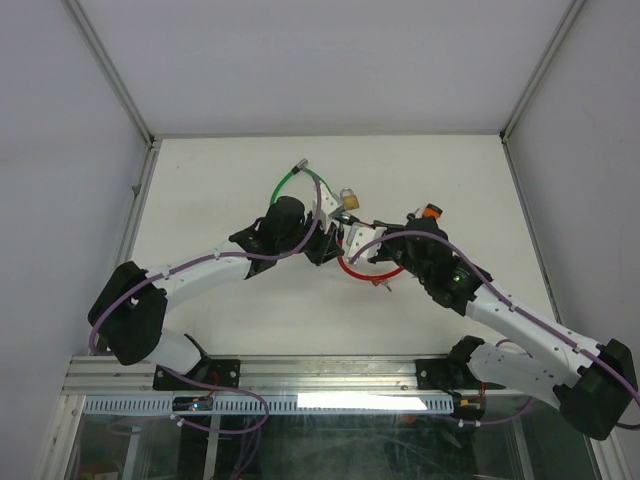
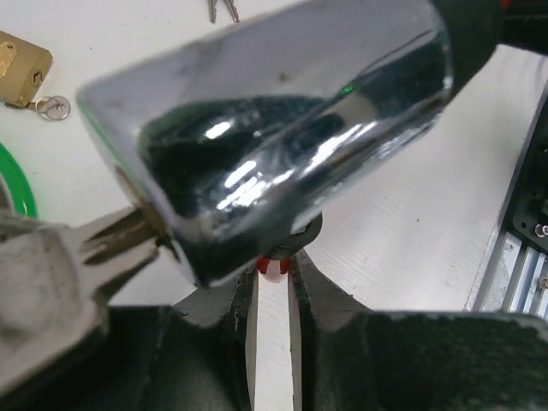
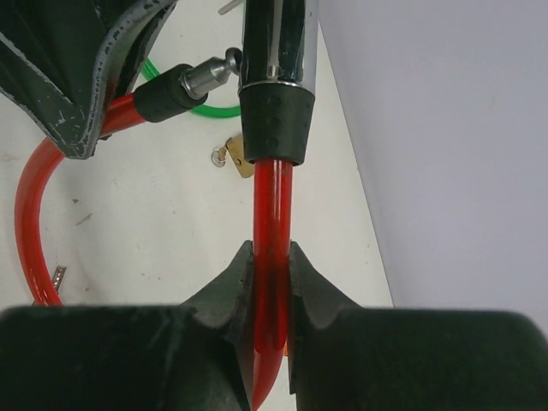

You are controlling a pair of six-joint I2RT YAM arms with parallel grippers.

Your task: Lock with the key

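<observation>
A red cable lock is held up between both arms. Its chrome cylinder (image 2: 282,111) fills the left wrist view, with what looks like a blurred key (image 2: 128,235) at one end. My right gripper is part open around the red cable (image 3: 272,201) below the cylinder's black collar. My left gripper is shut on the cable's other end, just behind a black sleeve. In the right wrist view the metal pin (image 3: 210,75) on that end points at the cylinder's side, very close to it. Whether it is in the hole cannot be told.
A brass padlock (image 1: 349,199) and a green cable lock (image 1: 279,187) lie behind the grippers. Loose keys (image 2: 223,10) rest on the table near the red loop (image 1: 360,275). An orange item (image 1: 430,212) is partly behind the right arm. Both table sides are clear.
</observation>
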